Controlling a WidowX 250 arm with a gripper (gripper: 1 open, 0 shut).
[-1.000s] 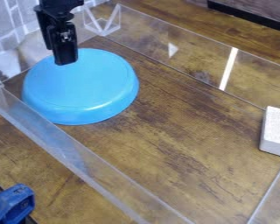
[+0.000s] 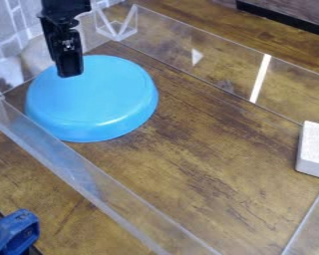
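Note:
My black gripper point(image 2: 69, 64) hangs at the upper left, open, over the back edge of a round light-blue disc point(image 2: 96, 102), which looks like an upturned plastic bowl or lid lying on the wooden floor. The gripper has nothing visible between its fingers; whether it touches the disc cannot be told.
Clear plastic walls point(image 2: 96, 189) border the wooden surface point(image 2: 202, 169). A white block point(image 2: 313, 147) lies at the right edge, a blue object point(image 2: 11, 235) at the lower left. The middle and right of the floor are otherwise clear.
The gripper has shifted very slightly. The disc and the other objects have not visibly moved.

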